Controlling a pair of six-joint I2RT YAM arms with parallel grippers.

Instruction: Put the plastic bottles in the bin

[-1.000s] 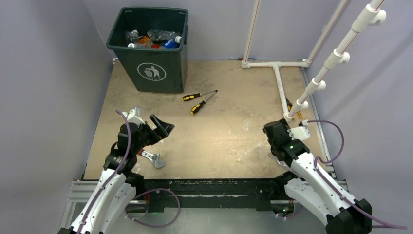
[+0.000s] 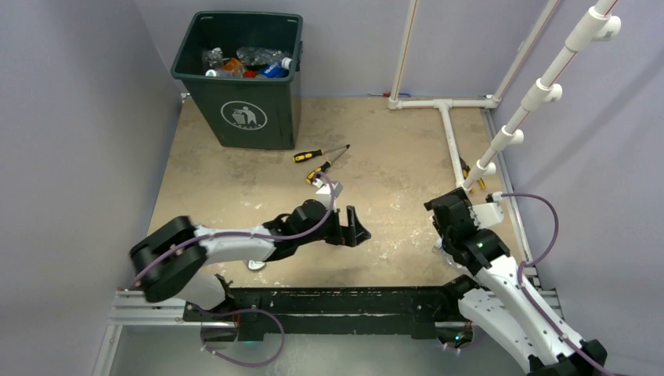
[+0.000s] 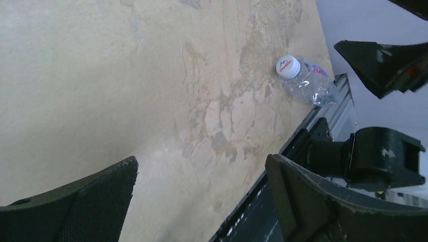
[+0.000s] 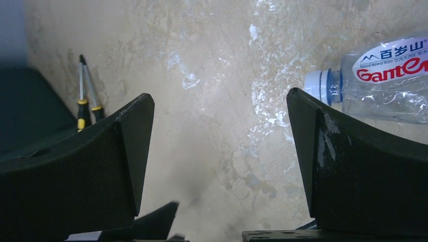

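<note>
A clear plastic bottle with a white cap (image 4: 384, 91) lies on the board at the right, mostly hidden under the right arm in the top view. The left wrist view shows this bottle (image 3: 312, 85) near the board's right front edge. My right gripper is open above the board, the bottle just right of its fingers, nothing between them. My left gripper (image 2: 355, 227) reaches to the board's middle, open and empty, left of the bottle. The green bin (image 2: 258, 117) stands at the back left with several bottles and other items inside.
Two yellow-black screwdrivers (image 2: 308, 156) lie in front of the bin. A wrench (image 2: 254, 265) is partly hidden under the left arm. White pipes (image 2: 450, 141) run along the back right, with a yellow-handled tool (image 2: 481, 182) beside them.
The left arm has swung right from the board's left side to its middle, its gripper moving toward the bottle. The right arm has shifted only slightly.
</note>
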